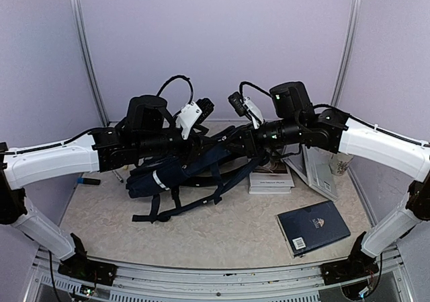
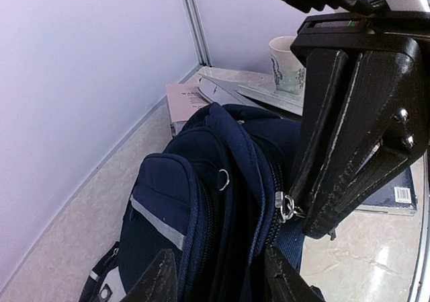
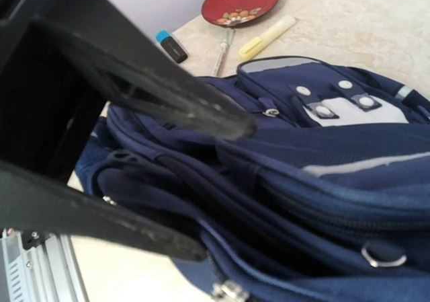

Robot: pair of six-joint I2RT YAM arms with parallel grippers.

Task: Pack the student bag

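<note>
The navy student bag [image 1: 178,173] lies on its side in the middle of the table, straps towards the front. In the left wrist view its front pocket and zipped edges [image 2: 222,154] face me. At its right end my right gripper is shut on the bag's metal zip pull [image 2: 287,208]. My left gripper is part open just over the bag, one fingertip on each side of a fabric ridge. Both arms hide much of the bag from above.
A dark blue book [image 1: 313,228] lies at the front right. White-edged books [image 1: 271,181], a grey folder [image 1: 318,171] and a cup [image 1: 340,163] stand behind it. Beyond the bag are a red plate [image 3: 240,1], a yellow highlighter [image 3: 267,38] and a blue-capped item [image 3: 171,46]. The front middle is clear.
</note>
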